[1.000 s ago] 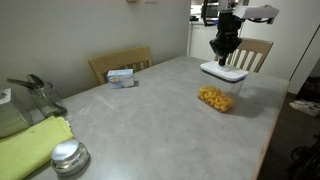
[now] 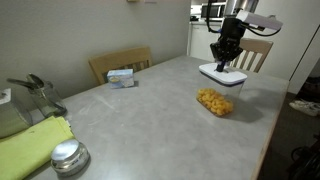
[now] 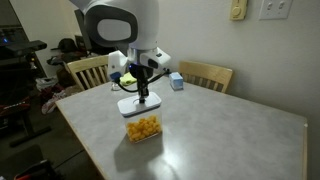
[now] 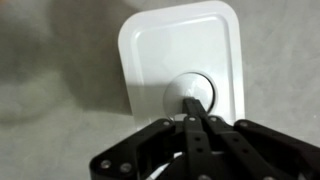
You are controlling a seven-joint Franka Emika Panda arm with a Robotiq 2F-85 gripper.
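A white, rounded rectangular lid (image 4: 181,45) with a round button (image 4: 188,92) at its middle fills the centre of the wrist view. Orange pieces (image 2: 214,102) show just below and in front of the lid in exterior view 1, and again in exterior view 2 (image 3: 144,128). They seem to sit in a clear container whose walls are hard to make out. My gripper is shut, its fingertips over the button; no object shows between them. Whether the tips touch the button cannot be told. In exterior view 1 the gripper (image 2: 221,66) points down at the lid.
A yellow cloth (image 2: 34,145) and a round metal container (image 2: 69,157) lie at the near left. A blue box (image 2: 121,78) stands by the wooden chair (image 2: 110,62). The middle of the grey table (image 2: 145,118) is clear.
The orange pieces have shifted slightly to the front and left in exterior view 1 since a second ago, and the lid has moved with them. My arm has shifted a little near the lid.
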